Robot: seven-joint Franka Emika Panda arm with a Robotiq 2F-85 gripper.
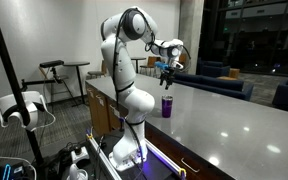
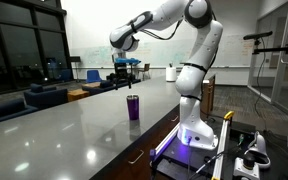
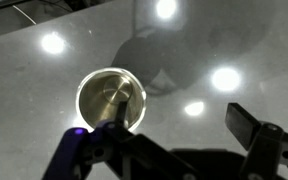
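Note:
A purple cylindrical container point(image 1: 167, 109) stands upright on the long table, near its front edge. Its open top point(image 3: 111, 97) shows a pale rim and a metallic-looking inside, with nothing clearly visible in it. My gripper point(image 1: 168, 80) hangs above the container, well clear of it. In the wrist view the dark fingers point(image 3: 242, 123) are wide apart with nothing between them. The container's mouth lies toward the left finger there, not centred between the two. In exterior view 2 the purple container point(image 2: 133, 108) also stands free below the gripper.
The grey, shiny table point(image 1: 219, 120) is otherwise bare around the container, with free room on several sides. Drawers run under its front edge. Dark blue sofas point(image 1: 219, 84) stand beyond, away from the arm.

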